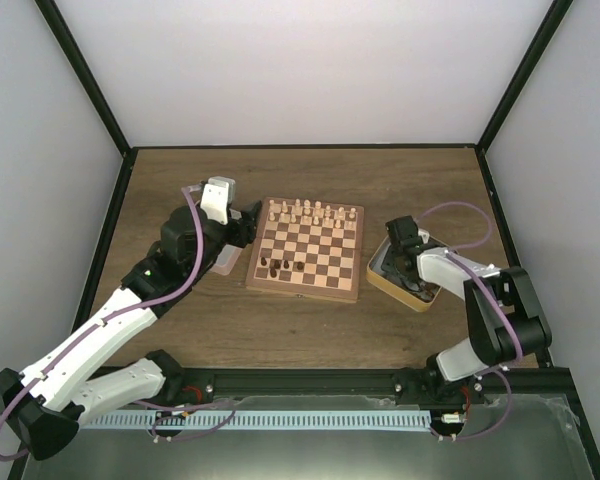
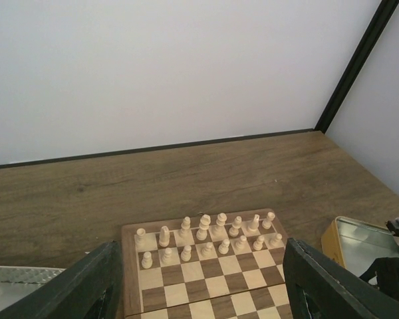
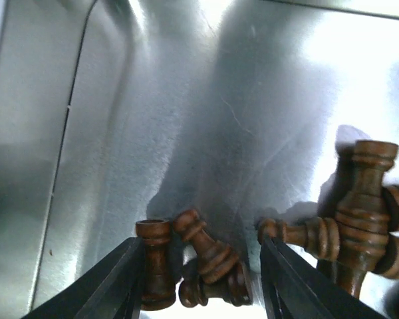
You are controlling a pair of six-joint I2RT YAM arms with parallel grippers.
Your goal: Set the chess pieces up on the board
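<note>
The chessboard (image 1: 305,282) holds two rows of light pieces (image 2: 203,229) along its far side and several dark pieces (image 1: 274,267) near its front left. My left gripper hangs open left of the board, nothing between its fingers. My right gripper is open, low inside the metal box (image 3: 186,80) right of the board. Below it lie dark pieces: one (image 3: 156,272) by the left finger, smaller ones (image 3: 213,256) between the fingers, and a cluster (image 3: 362,206) at right.
A second container (image 1: 227,260) sits left of the board, partly under the left arm. The wooden table (image 1: 310,330) is clear in front of the board and behind it.
</note>
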